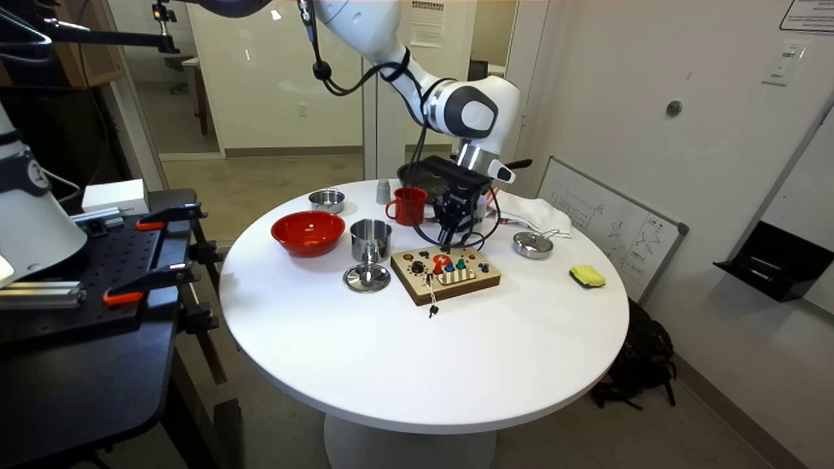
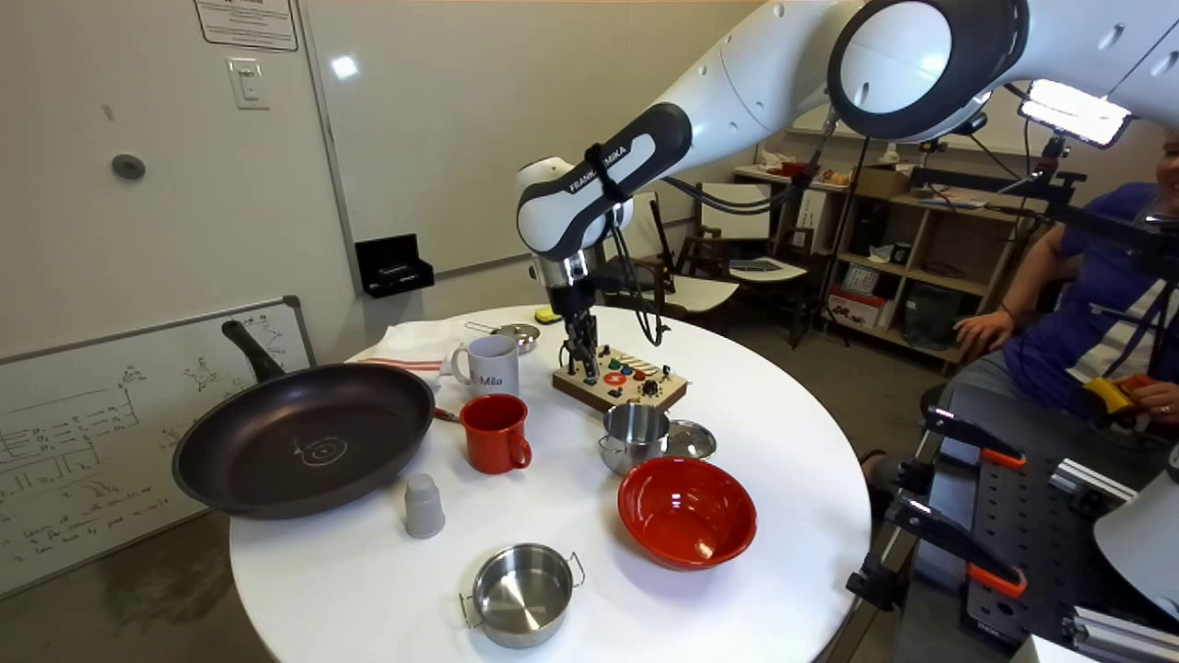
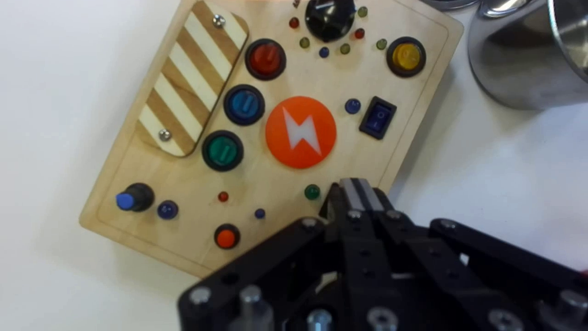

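Observation:
A wooden switch board [image 1: 445, 274] with knobs, buttons and small lights lies flat on the white round table. In the wrist view the board [image 3: 190, 218] fills the middle, with an orange disc [image 3: 300, 132] bearing a white bolt. My gripper is shut at the board's edge nearest the red mug, with nothing visible between its fingers. Close to the tips sits a small green light [image 3: 312, 191]. A dark part shows just left of the fingertips, mostly hidden by them. I cannot tell whether the fingers touch the board. The gripper [image 2: 590, 376] points downward in exterior view 2.
A steel pot [image 2: 635, 436], its lid [image 1: 367, 277] and a red bowl [image 2: 687, 510] stand near the board. Behind the arm are a red mug [image 2: 494, 432], a white mug [image 2: 488, 365] and a large pan [image 2: 309, 436]. The table's front half [image 1: 430, 359] is clear.

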